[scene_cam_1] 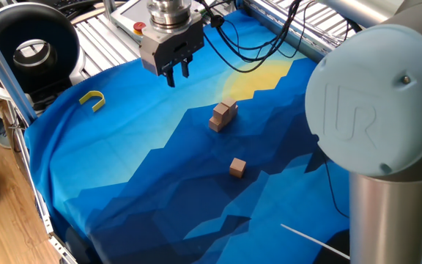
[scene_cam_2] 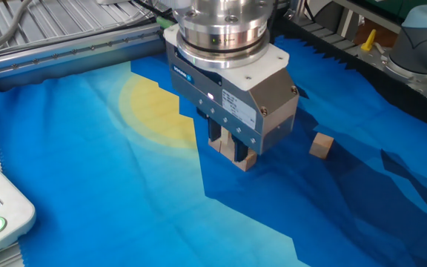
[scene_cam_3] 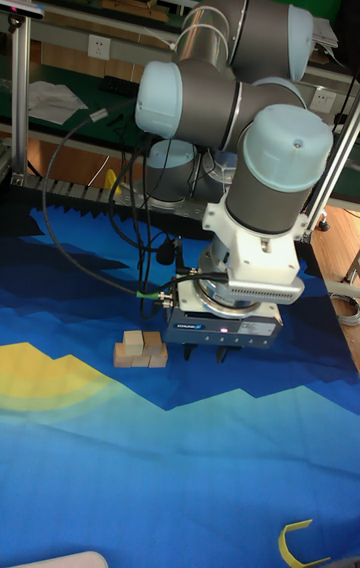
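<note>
Several small wooden cubes form a stacked pile (scene_cam_1: 223, 116) on the blue cloth, touching one another, with cubes on top of a lower row. The same pile (scene_cam_3: 140, 349) stands left of the gripper in exterior view 3. A single wooden cube (scene_cam_1: 237, 168) lies apart from it; the arm hides this cube in exterior view 3. My gripper (scene_cam_1: 178, 75) hangs above the cloth, pointing down, clear of the cubes. Its two fingers (scene_cam_3: 190, 350) are apart with nothing held between them. In exterior view 2 the gripper (scene_cam_2: 227, 141) covers much of the pile (scene_cam_2: 247, 162).
A yellow curved strip (scene_cam_1: 92, 100) lies near the cloth's edge. Beyond the cloth sits a control panel with a red button (scene_cam_1: 139, 27). Black cables (scene_cam_1: 258, 44) hang beside the gripper. Much of the cloth (scene_cam_2: 139, 215) is bare.
</note>
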